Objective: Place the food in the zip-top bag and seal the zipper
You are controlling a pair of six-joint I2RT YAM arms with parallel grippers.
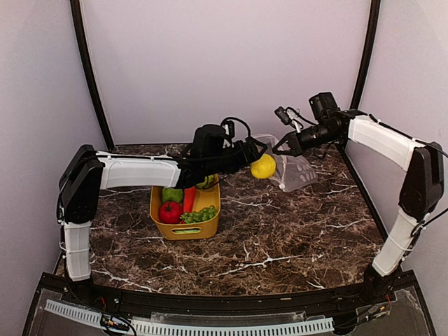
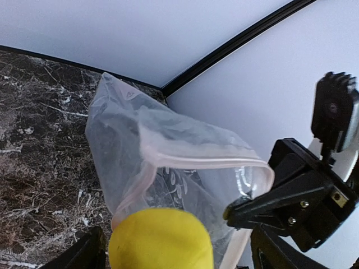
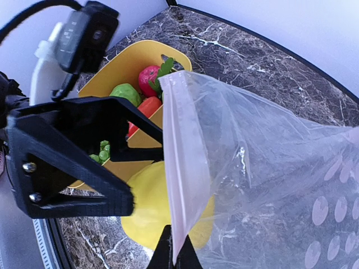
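The round yellow food piece point(image 1: 263, 166) is at the mouth of the clear zip top bag point(image 1: 297, 173). In the left wrist view the yellow piece point(image 2: 161, 241) sits between my left gripper's point(image 2: 178, 249) spread fingers, against the left one, with a gap at the right side. The right wrist view shows the yellow piece point(image 3: 147, 204) partly behind the film; whether it is inside the bag, I cannot tell. My right gripper is shut on the rim of the bag point(image 3: 188, 151), which hangs open toward the left gripper point(image 1: 257, 150).
On the left, under the left arm, a yellow basket point(image 1: 185, 231) holds a tomato point(image 1: 169, 212), a green item point(image 1: 172, 195), a carrot point(image 1: 189, 199) and grapes point(image 1: 199, 215). The front and right of the marbled table point(image 1: 280, 245) are clear.
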